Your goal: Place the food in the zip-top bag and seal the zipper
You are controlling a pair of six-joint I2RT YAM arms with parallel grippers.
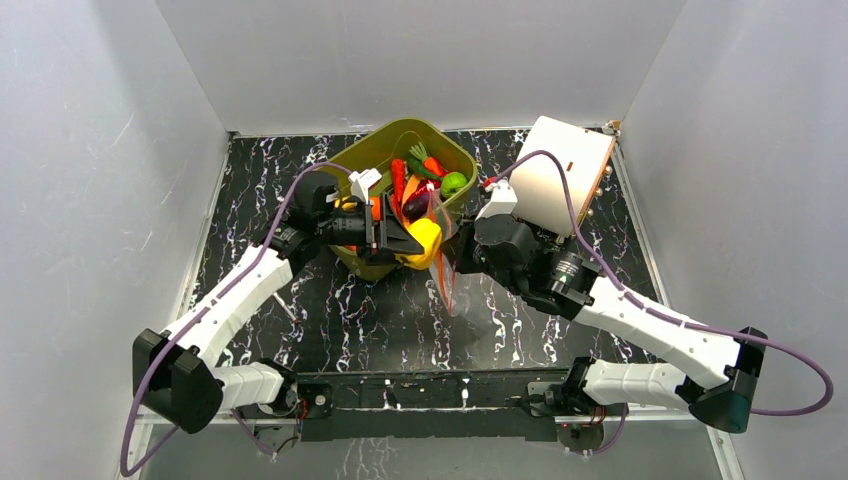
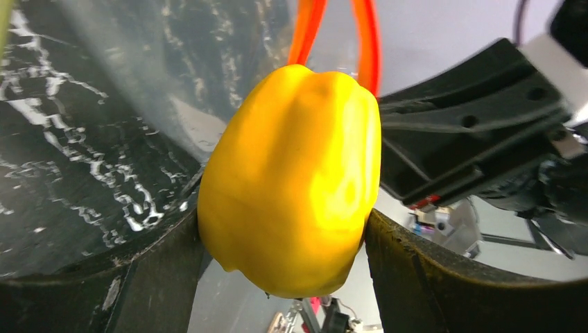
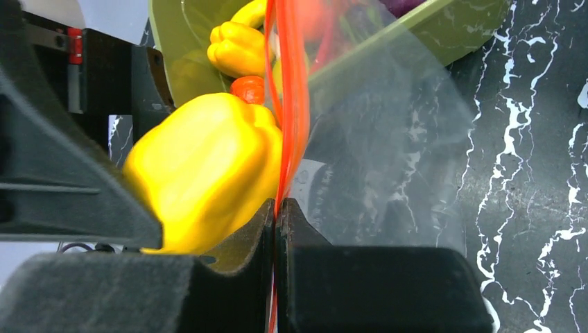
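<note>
My left gripper [image 1: 400, 243] is shut on a yellow bell pepper [image 2: 288, 180], which fills much of the left wrist view. Beside it hangs the clear zip top bag [image 3: 388, 159], its red zipper [image 3: 295, 90] upright. My right gripper is shut at the bag's edge, with the zipper strip running into the seam between its fingertips. The pepper is right against the zipper on the left side; whether any of it is inside the bag I cannot tell. The green bin [image 1: 355, 150] of toy produce stands behind both grippers.
A cream board [image 1: 555, 170] stands at the back right of the dark marbled table. The table's front is clear apart from a thin pale item at the left. Grey walls enclose the sides and back.
</note>
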